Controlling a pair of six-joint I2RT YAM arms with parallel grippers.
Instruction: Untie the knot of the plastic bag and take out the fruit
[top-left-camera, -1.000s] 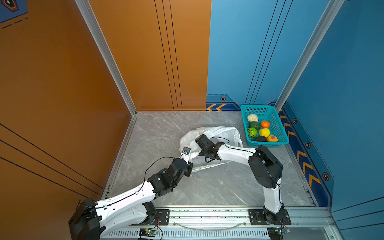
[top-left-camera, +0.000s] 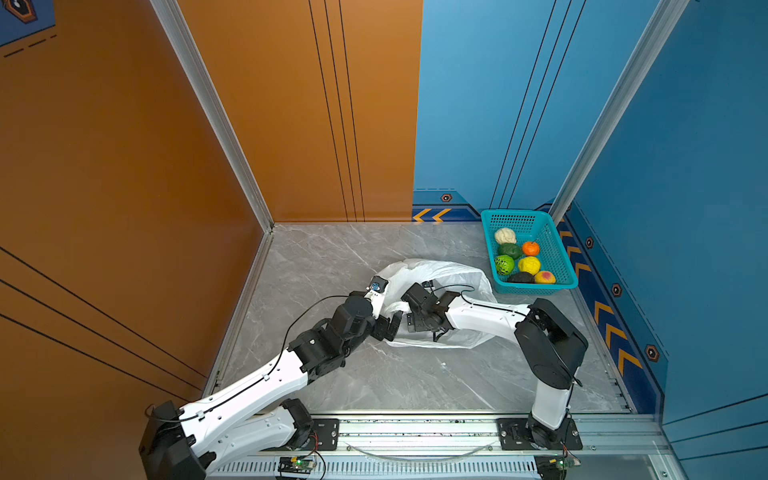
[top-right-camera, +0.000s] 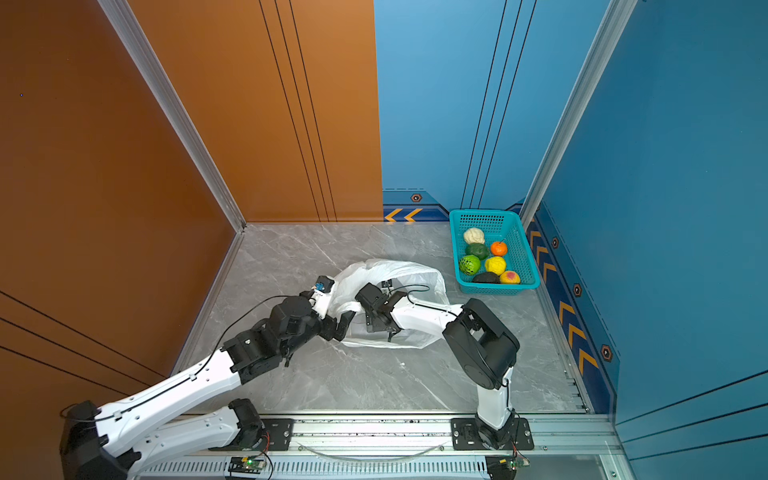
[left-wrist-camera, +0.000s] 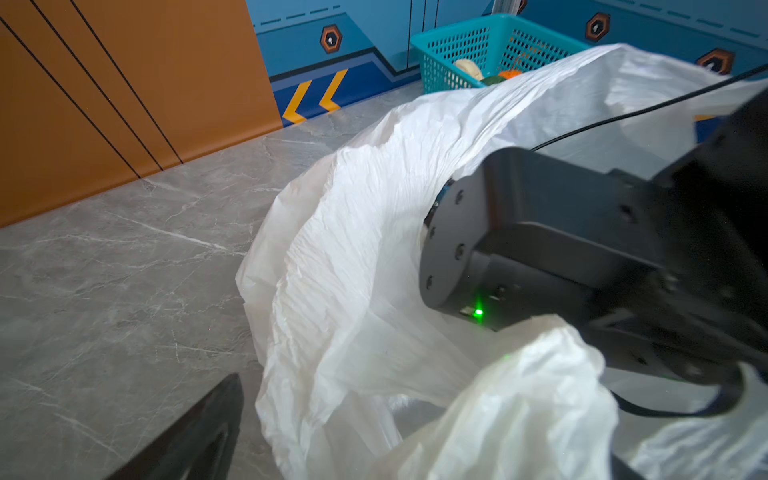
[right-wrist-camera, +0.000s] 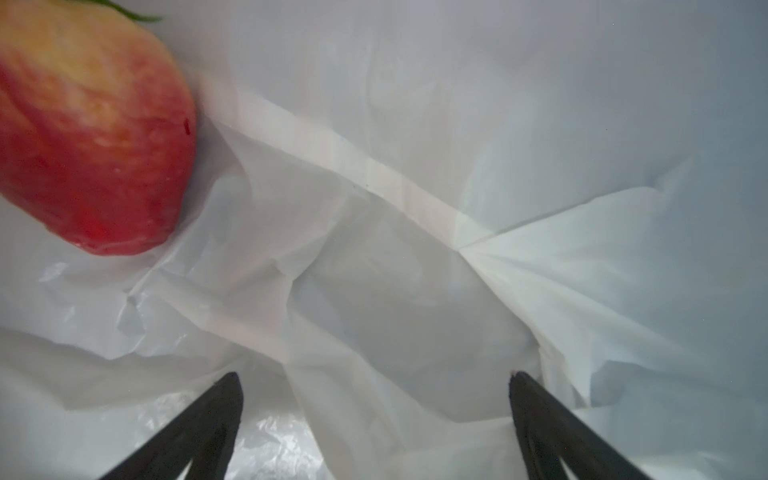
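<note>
The white plastic bag (top-left-camera: 436, 268) lies spread open mid-table, its crumpled rim (left-wrist-camera: 336, 208) filling much of the left wrist view. My left gripper (top-left-camera: 382, 324) is open at the bag's left side, a loose fold of plastic in front of it. My right gripper is open inside the bag, facing down. In the right wrist view a red-yellow fruit (right-wrist-camera: 96, 144) lies on the plastic at the upper left, apart from the fingers.
A teal basket (top-left-camera: 568, 256) at the back right holds several fruits and vegetables. The grey table (top-left-camera: 304, 264) is clear at the left and front.
My left gripper has moved slightly right and up along the bag. My right arm and the bag have shifted right since a second ago.
</note>
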